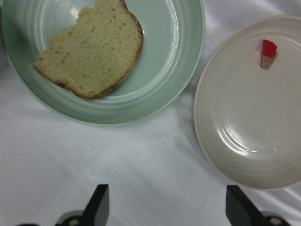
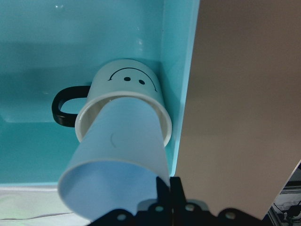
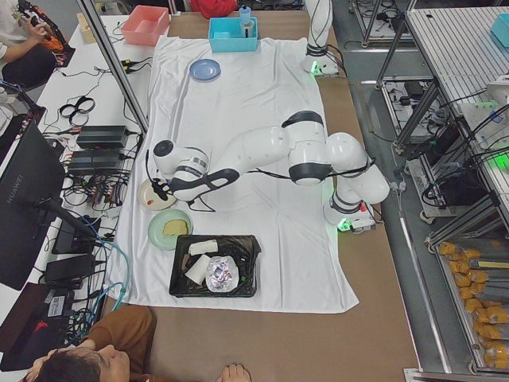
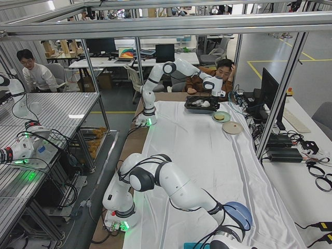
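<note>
My left gripper is open and empty, above the cloth before a green plate [image 1: 150, 80] holding a bread slice [image 1: 89, 56] and a cream plate [image 1: 240, 113] with a small red-topped piece [image 1: 269, 54]. My right gripper is shut on the rim of a light blue cup [image 2: 117, 136], held over a white smiley mug [image 2: 127, 80] with a black handle, which lies in a turquoise bin [image 2: 56, 33].
A black tray [image 3: 183, 282] with white pieces and a foil bundle stands beside the green plate. A blue plate [image 3: 204, 69] lies near the turquoise bin. The cloth's middle is clear beneath the left arm.
</note>
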